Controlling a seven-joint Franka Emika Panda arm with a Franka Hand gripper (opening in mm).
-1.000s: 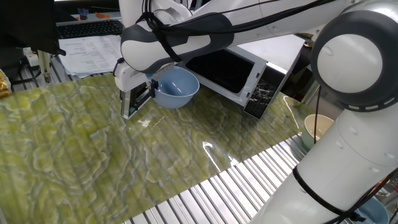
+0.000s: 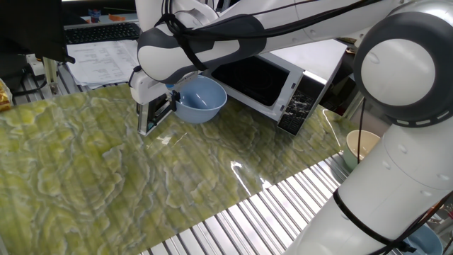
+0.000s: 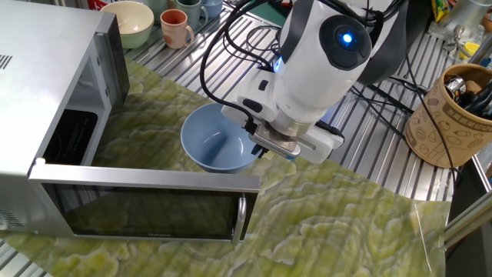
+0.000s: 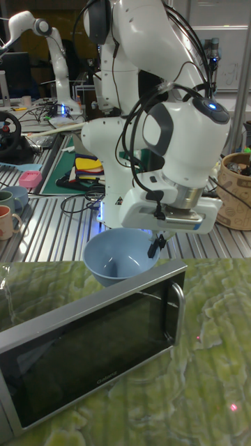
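Note:
A light blue bowl (image 3: 212,137) stands in front of the microwave's opening, beside the inner side of its open door (image 3: 146,208). In the third exterior view the door hides the lower front of the bowl (image 4: 118,256). My gripper (image 4: 157,244) points down at the bowl's right rim, its dark fingertips close to or touching the rim. The hand covers much of the fingers in the second exterior view, where only a dark tip of the gripper (image 3: 258,151) shows by the rim. Whether the rim is between the fingers cannot be made out.
The silver microwave (image 3: 46,69) stands open, its door reaching out past the bowl. A cream bowl (image 3: 129,25) and several mugs stand behind it. A brown pen holder (image 3: 442,123) is at the right. Much of the green marbled mat (image 2: 85,170) is bare.

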